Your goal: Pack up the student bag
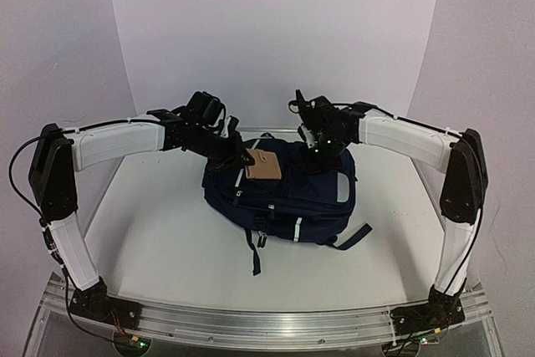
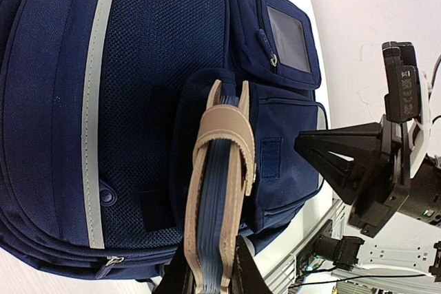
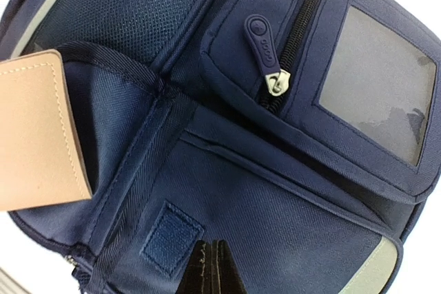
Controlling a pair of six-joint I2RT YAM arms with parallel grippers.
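A navy backpack point(image 1: 318, 225) lies on the white table with its pockets facing up. My left gripper point(image 1: 246, 159) is shut on a tan notebook point(image 2: 228, 123), which shows edge-on with its strap and blue pages in the left wrist view. The notebook is over the mouth of a front pocket point(image 3: 162, 191); how far it reaches in, if at all, I cannot tell. Over that pocket's outer face, to the right of the notebook point(image 3: 34, 135), my right gripper is shut with nothing visible between its fingertips.
Beside the front pocket is a smaller zipped pocket with a clear window point(image 3: 375, 80) and a zipper pull point(image 3: 265, 49). Loose straps point(image 1: 255, 257) trail onto the table point(image 1: 159, 240), which is bare around the bag. Both arms are close together above it.
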